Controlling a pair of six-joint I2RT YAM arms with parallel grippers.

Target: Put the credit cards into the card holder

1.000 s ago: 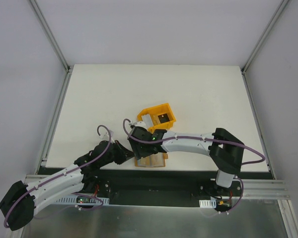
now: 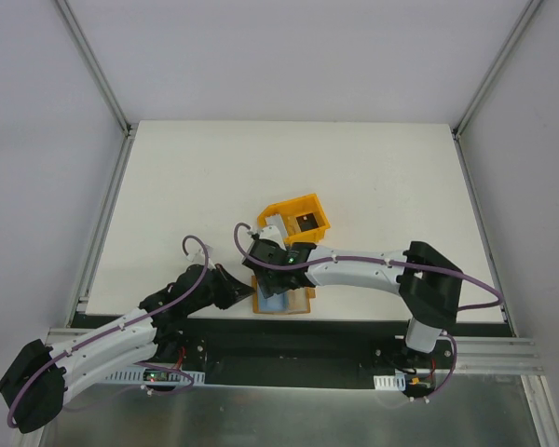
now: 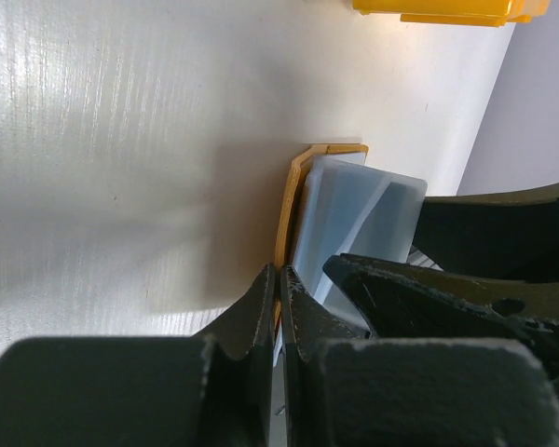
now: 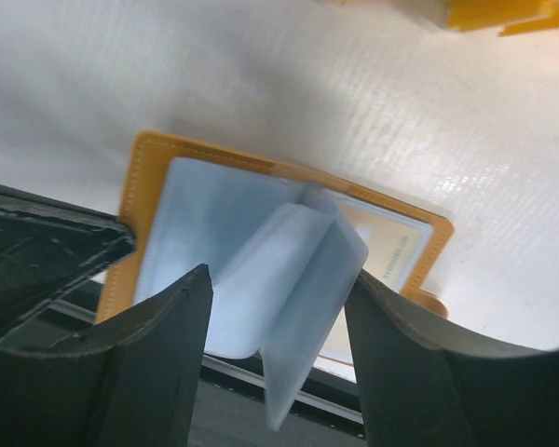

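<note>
The brown card holder (image 2: 300, 303) lies spread at the table's front edge, its clear sleeves facing up. My left gripper is shut at the holder's left edge, with the thin brown rim (image 3: 287, 219) running into its fingertips. Over the holder stands my right gripper, its fingers (image 4: 188, 312) apart. A bluish clear sleeve (image 4: 303, 303) bulges up, loosely curled, between them without being pinched. Behind, the yellow tray (image 2: 324, 218) holds a dark card (image 2: 306, 223) and a pale card (image 2: 277, 224).
The right arm (image 2: 349, 270) reaches across the table close in front of the tray. Both grippers are near each other at the holder. White tabletop (image 2: 205, 177) is free at the back and on both sides.
My right gripper has shifted slightly to the right and its fingers have parted. More of the bluish sleeve shows on the holder's left half. The left arm has stayed still.
</note>
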